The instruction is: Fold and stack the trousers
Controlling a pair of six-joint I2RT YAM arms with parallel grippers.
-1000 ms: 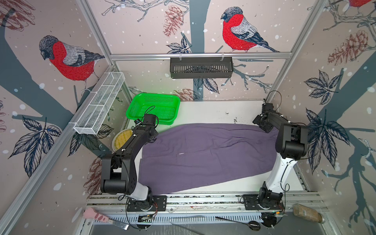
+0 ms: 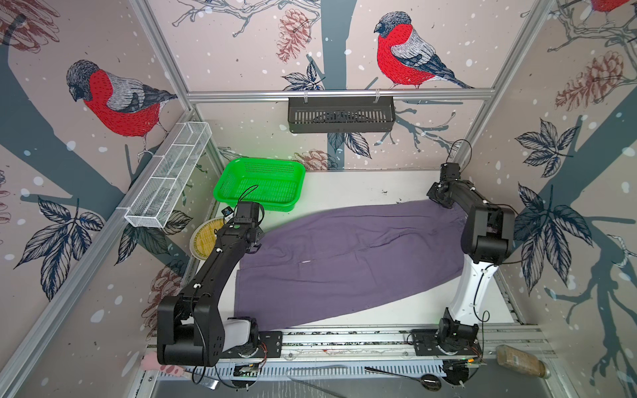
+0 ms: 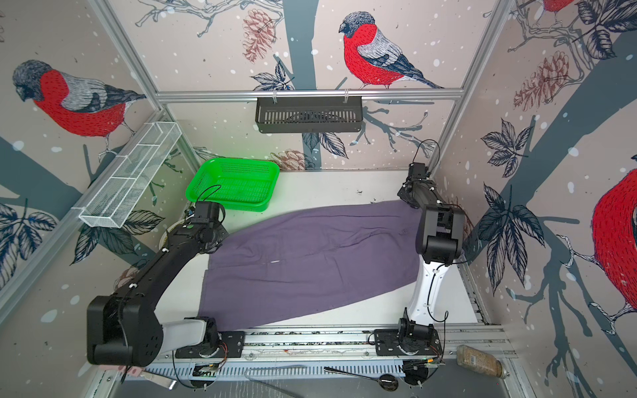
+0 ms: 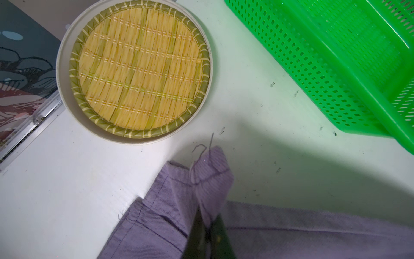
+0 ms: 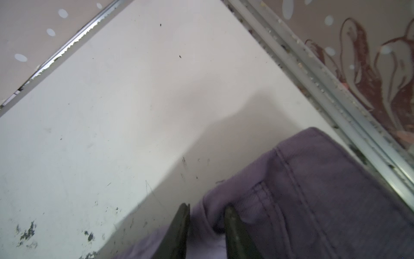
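Observation:
The purple trousers (image 2: 345, 265) lie lengthwise across the white table, mostly flat, with a few wrinkles in the upper half. At their far left corner my left gripper is shut on the cloth; a pinched tuft of hem (image 4: 211, 174) pokes out beyond its fingertips. My right gripper is at the far right corner. Its fingers (image 5: 177, 231) stand apart, with a raised fold of the purple cloth (image 5: 301, 185) between and beyond them. Blur hides whether the fingers touch that fold.
A green basket (image 2: 222, 185) stands at the back left. Beside the left arm sits a round woven tray (image 4: 142, 69) in a pale bowl. Bare white table (image 2: 351, 189) stretches behind the trousers. A metal rail (image 5: 310, 82) edges the right side.
My right gripper has shifted slightly away from the front, and the trousers' far right edge has moved with it. The left gripper has come a little nearer the front, its elbow swinging outward.

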